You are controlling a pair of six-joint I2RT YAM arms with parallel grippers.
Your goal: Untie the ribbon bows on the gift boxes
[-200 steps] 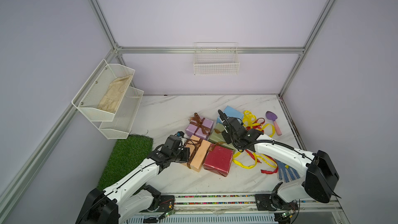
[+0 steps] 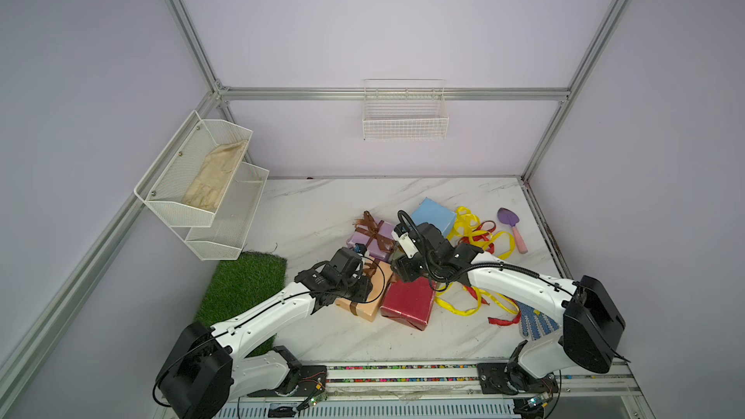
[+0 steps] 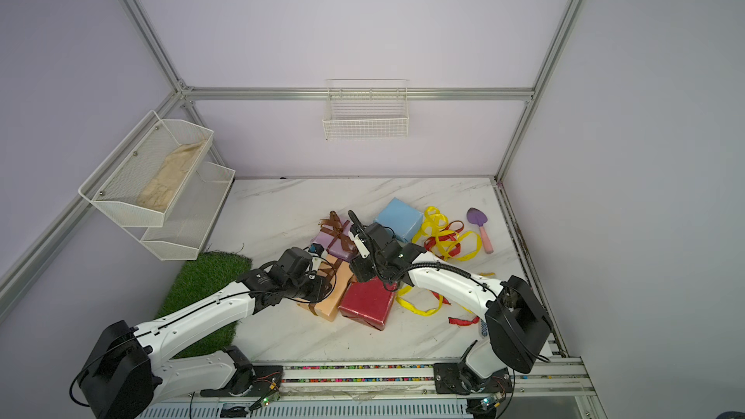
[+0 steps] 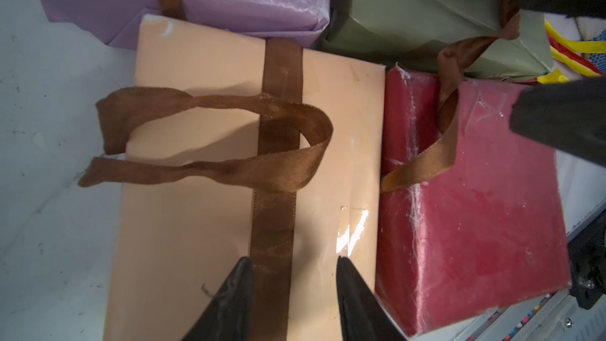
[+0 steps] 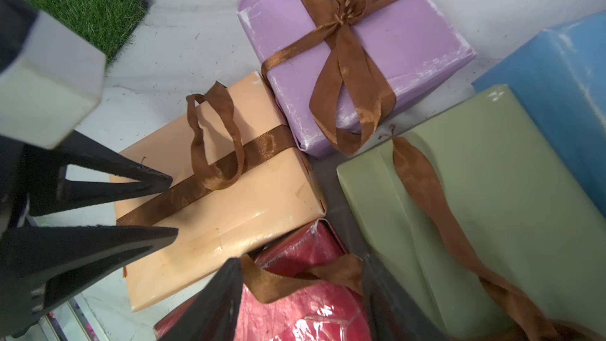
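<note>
A purple box (image 5: 429,38) carries a tied brown bow (image 5: 347,19). On the peach box (image 4: 164,227) a brown strap runs along the top with a loose loop (image 4: 214,173) over it; my left gripper hangs open above, empty. The green box (image 5: 498,176) has a loose brown ribbon (image 5: 442,214) across it. My right gripper is parted above the red box (image 4: 486,214), where a brown ribbon strand lies between or just beyond its fingertips; whether it touches them is unclear.
A blue box (image 2: 430,209) sits behind. Loose yellow and red ribbons (image 2: 465,217), a spatula (image 2: 513,229) and a blue mat (image 2: 535,322) lie at right, artificial grass (image 2: 236,295) at left, below white baskets (image 2: 201,217). The back left table is clear.
My left arm has moved right and toward the back over the peach box. The right gripper has shifted slightly left, toward the middle.
</note>
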